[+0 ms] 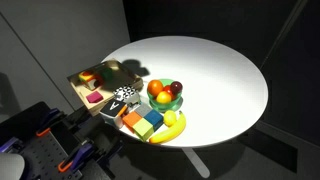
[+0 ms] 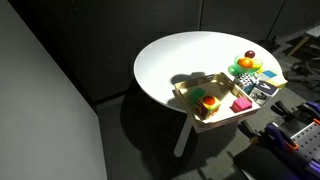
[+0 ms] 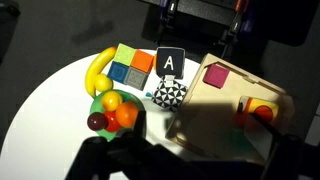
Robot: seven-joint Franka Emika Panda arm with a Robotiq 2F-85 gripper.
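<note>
In the wrist view my gripper stands open over the table, its dark fingers wide apart with nothing visible between them. Below it, a shallow wooden tray [image 3: 190, 118] holds a pink block [image 3: 216, 74], a yellow-and-red toy [image 3: 262, 108] and a green piece partly hidden by one finger. Left of the tray are a black-and-white checkered object [image 3: 169, 94] and a black block marked A [image 3: 170, 62]. Several coloured blocks, among them an orange block [image 3: 143, 61] and a green block [image 3: 125, 53], stand beside a banana [image 3: 99, 70]. No gripper fingers are clear in the exterior views.
A green bowl [image 1: 177, 104] full of fruit stands behind the blocks. The white table [image 1: 215, 70] is bare over its far and right parts. In exterior view 2, the wooden tray [image 2: 228, 113] lies near the table's edge, close to the robot's base.
</note>
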